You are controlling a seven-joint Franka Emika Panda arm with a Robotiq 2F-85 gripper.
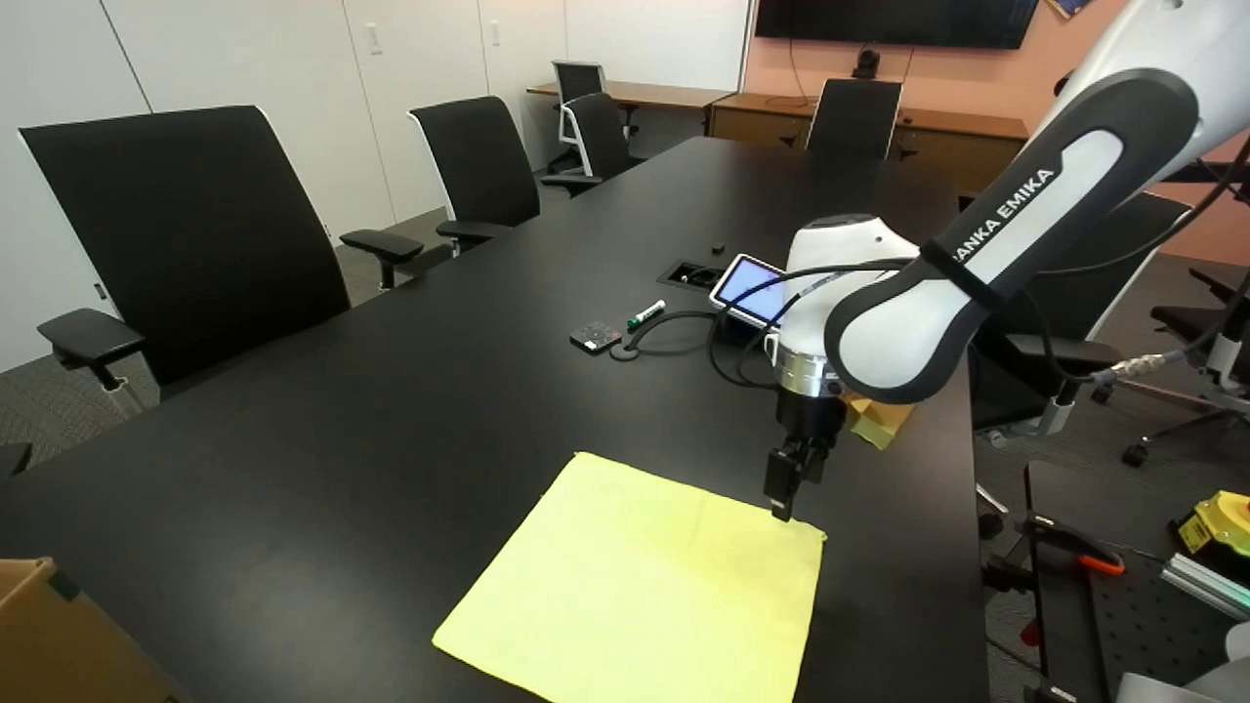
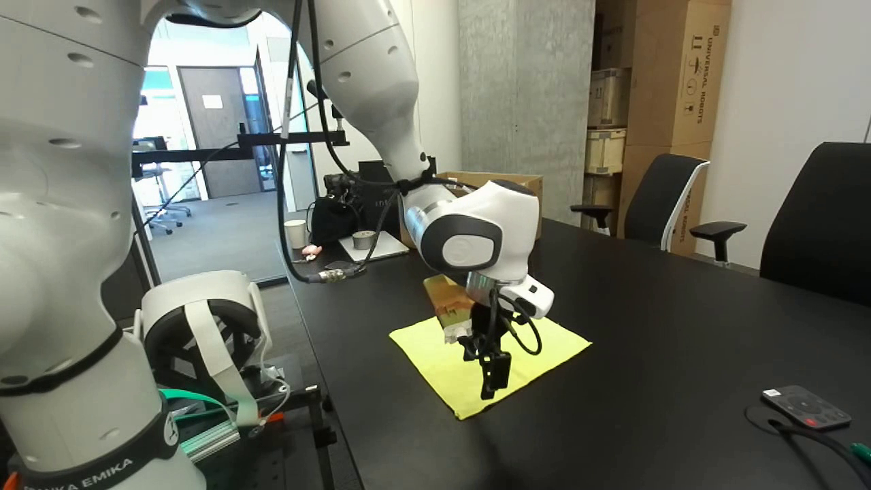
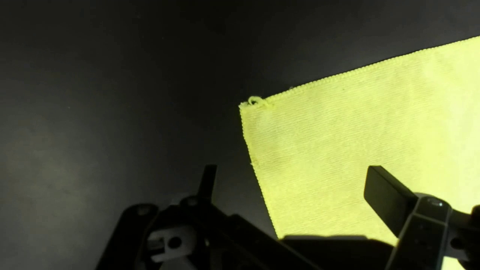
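A yellow cloth (image 1: pixel 650 586) lies flat on the black table, one corner towards the arm. In the wrist view the cloth (image 3: pixel 342 135) fills the right side, and its corner with a small thread loop shows near the middle. My gripper is open, with one finger over bare table and the other over the cloth. Exterior view 1 puts the gripper (image 1: pixel 781 512) low by the cloth's far right edge; whether it touches is unclear. Exterior view 2 shows the gripper (image 2: pixel 494 393) in front of the cloth (image 2: pixel 555 347), partly covering it.
A tablet (image 1: pixel 750 289), a green marker (image 1: pixel 645 314) and a small dark remote (image 1: pixel 595 336) lie farther up the table. A cardboard box (image 1: pixel 70 644) stands at the near left corner. Black chairs line the table; its left half is otherwise clear.
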